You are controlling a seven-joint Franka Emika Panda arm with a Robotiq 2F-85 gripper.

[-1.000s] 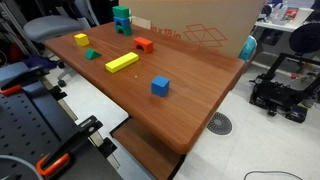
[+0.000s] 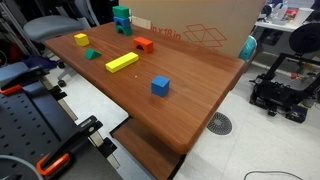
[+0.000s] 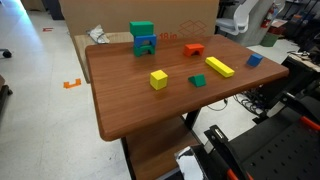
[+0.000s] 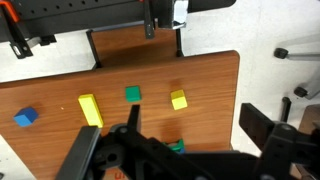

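My gripper stands open above the table in the wrist view, its dark fingers spread wide with nothing between them. A yellow cube (image 4: pixel 178 100) and a small green block (image 4: pixel 132 94) lie below. A long yellow block (image 4: pixel 91 110) and a blue cube (image 4: pixel 26 117) are farther left there. In exterior view 2 a green block (image 3: pixel 142 28) rests on a blue arch-shaped block (image 3: pixel 145 45), with a red arch-shaped block (image 3: pixel 193 49) to its right. My fingers partly hide the stack in the wrist view. The gripper does not clearly show in either exterior view.
The blocks are spread over a brown wooden table (image 3: pixel 112 105), with bare wood at its left end in exterior view 2. A cardboard panel (image 2: pixel 205 25) stands along one long side. Black frame parts (image 2: pixel 45 135) lie along the opposite side.
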